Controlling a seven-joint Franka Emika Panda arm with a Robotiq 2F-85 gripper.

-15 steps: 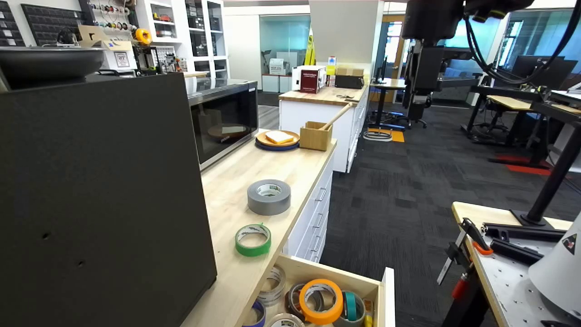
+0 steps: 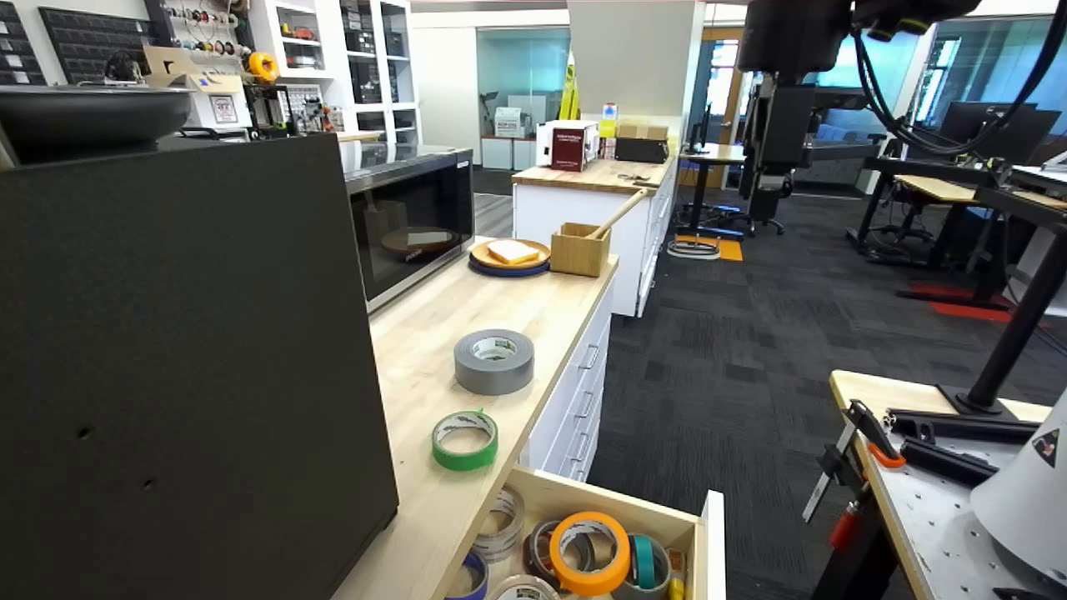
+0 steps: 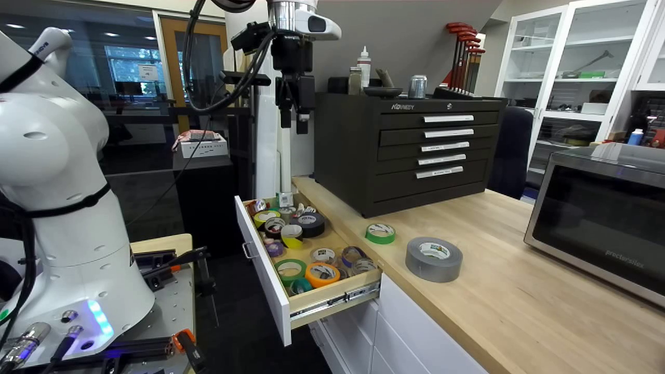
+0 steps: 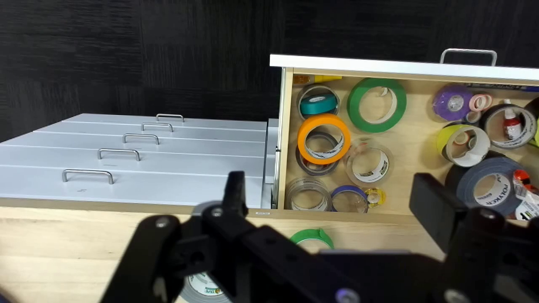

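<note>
High above the pulled-out drawer (image 3: 265, 265) hangs my gripper (image 3: 293, 130), its fingers spread wide and nothing between them. In the wrist view a finger (image 4: 235, 194) shows at left, well apart from the other at right. The drawer holds several tape rolls, among them an orange roll (image 4: 302, 139), a green roll (image 4: 397, 106) and a purple roll (image 4: 444, 103). On the wooden counter (image 3: 499, 249) lie a small green roll (image 3: 380, 239) and a large grey roll (image 3: 434, 269); the gripper body partly hides both in the wrist view.
A black tool chest (image 3: 346, 149) stands on the counter behind the green roll. Farther along are a microwave (image 2: 415, 225), a plate with bread (image 2: 513, 252) and a wooden box (image 2: 575, 252). Open floor lies beyond the drawer front.
</note>
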